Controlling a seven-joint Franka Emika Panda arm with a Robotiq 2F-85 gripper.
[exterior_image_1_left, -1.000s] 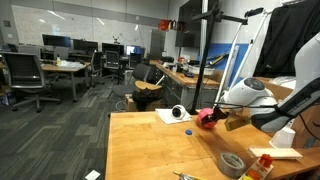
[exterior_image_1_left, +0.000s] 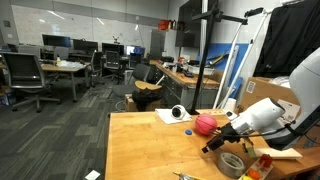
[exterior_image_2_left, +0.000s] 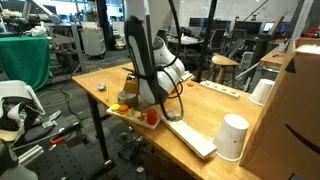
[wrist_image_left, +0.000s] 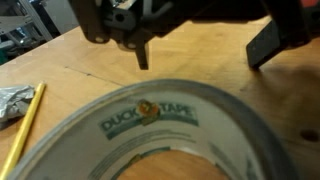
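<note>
A grey roll of Duck Tape (wrist_image_left: 150, 112) fills the lower part of the wrist view, its printed inner face showing. My gripper is open above and just beyond the roll, its two dark fingers wide apart with bare wood between them. From the first exterior view, the roll (exterior_image_1_left: 231, 165) lies near the table's front edge, with my gripper (exterior_image_1_left: 227, 147) low over the table close behind it. Whether a finger touches the roll, I cannot tell.
A yellow stick (wrist_image_left: 23, 130) and crumpled silver foil (wrist_image_left: 14, 102) lie left of the roll. Behind the gripper is a red rounded object (exterior_image_1_left: 205, 124); a red-topped container (exterior_image_1_left: 258, 167) stands right of the roll. White cups (exterior_image_2_left: 231, 137) stand farther along. The table's left half (exterior_image_1_left: 145, 150) is mostly clear.
My gripper has come down and forward from beside the red rounded object to just behind the tape roll. The roll has not visibly moved.
</note>
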